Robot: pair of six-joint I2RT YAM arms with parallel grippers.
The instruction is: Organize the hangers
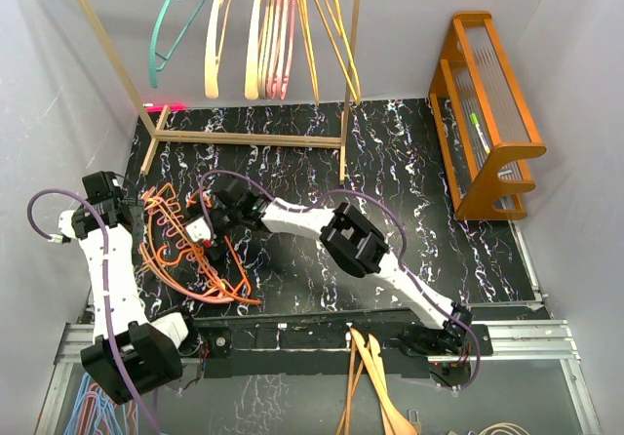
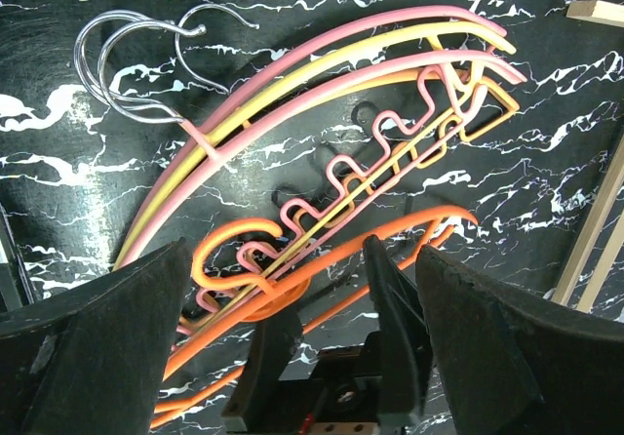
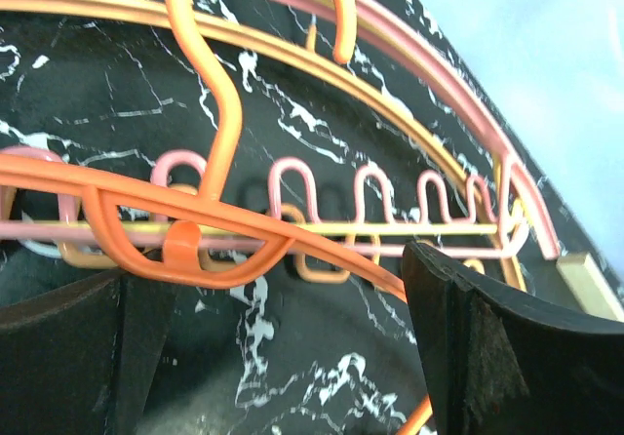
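A heap of pink, yellow and orange hangers (image 1: 175, 245) lies on the dark marbled floor at the left. My right gripper (image 1: 214, 235) is open low over the heap; in the right wrist view an orange hanger (image 3: 237, 216) passes between its fingers, close up. My left gripper (image 1: 119, 211) stands open at the heap's left; its wrist view shows pink hangers (image 2: 273, 128) with metal hooks and part of my right gripper over the orange ones.
A wooden rail rack (image 1: 249, 139) holds teal, cream, pink and yellow hangers above. A wooden shelf unit (image 1: 502, 152) stands at the right. The centre-right floor is clear. Wooden hangers (image 1: 385, 396) lie below the front edge.
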